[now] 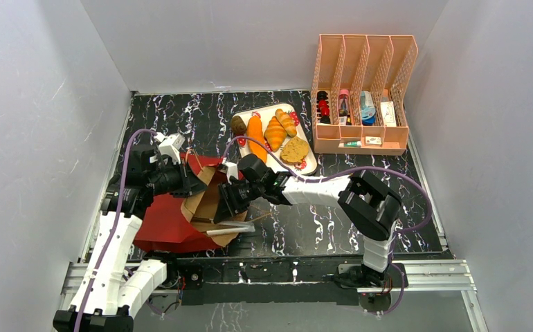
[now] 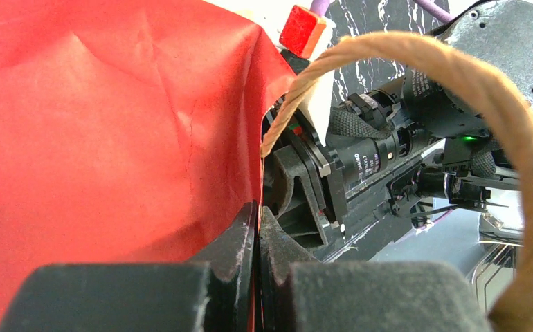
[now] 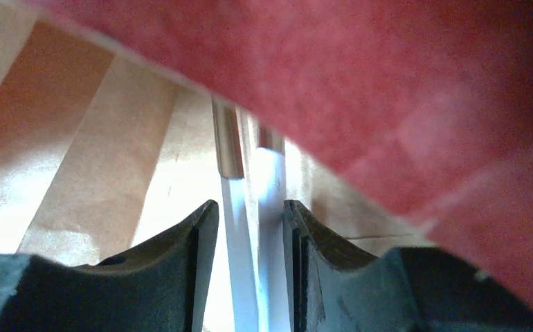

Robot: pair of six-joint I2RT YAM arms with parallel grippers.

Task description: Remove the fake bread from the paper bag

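A red paper bag [image 1: 163, 225] with brown lining lies open on the left of the table. My left gripper is shut on the bag's edge beside its twisted handle [image 2: 416, 52]. My right gripper reaches into the bag, fingers open, around and just above long silver-and-brown strips [image 3: 271, 207]; in the top view they look like white flat pieces at the bag's mouth. I cannot make out any bread inside the bag.
A tray [image 1: 305, 166] of fake breads and a carrot-like item stands behind the bag. An orange divided organizer [image 1: 360, 144] with small items is at the back right. The table's front right is clear.
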